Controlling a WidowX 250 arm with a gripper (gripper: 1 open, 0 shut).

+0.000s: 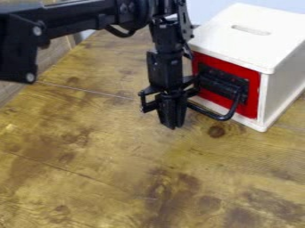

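A white box point(248, 36) with a red front panel point(248, 114) stands at the upper right. On that front is a black handle or door part point(224, 85), with a bar reaching out toward my gripper. My black gripper point(170, 111) hangs just left of the box front, pointing down, its fingers together; nothing clear shows between them, though the bar's near end is close behind or against it.
The wooden table point(95, 169) is clear across the front and left. A tiled wall strip runs along the far left edge.
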